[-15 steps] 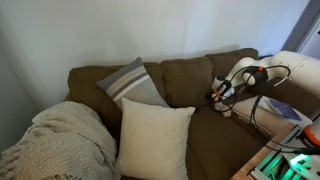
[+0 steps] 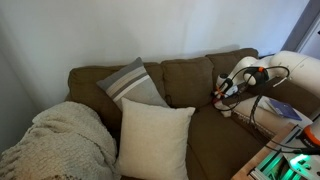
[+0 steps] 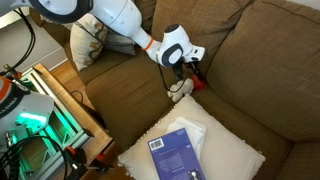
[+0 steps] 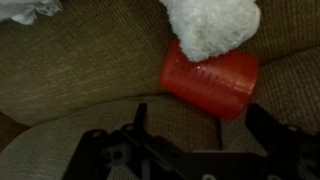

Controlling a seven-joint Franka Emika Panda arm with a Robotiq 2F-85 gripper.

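A glossy red object [image 4: 208, 84], rounded like a cup or can, lies on the brown sofa between the seat and the backrest. The fingers of my open gripper stand apart at the lower edge of the wrist view, with the red object just beyond them and nothing clearly between them. A fluffy white thing [image 4: 212, 24] partly covers the red object's upper side. From the second exterior view, my gripper [image 3: 190, 69] reaches down by the backrest, right above the red object [image 3: 198, 83], and the white fluffy thing [image 3: 181, 90] lies close by.
A cream cushion [image 3: 232, 155] carries a blue book [image 3: 177, 157] on the near seat. Striped and white pillows [image 2: 153, 140] and a knitted throw [image 2: 62, 145] fill the sofa's other end. The backrest [image 3: 240, 45] rises close behind the gripper.
The arm has shifted only slightly by the backrest, and a bit of red now shows beside the gripper. The cushions and throw have stayed put.
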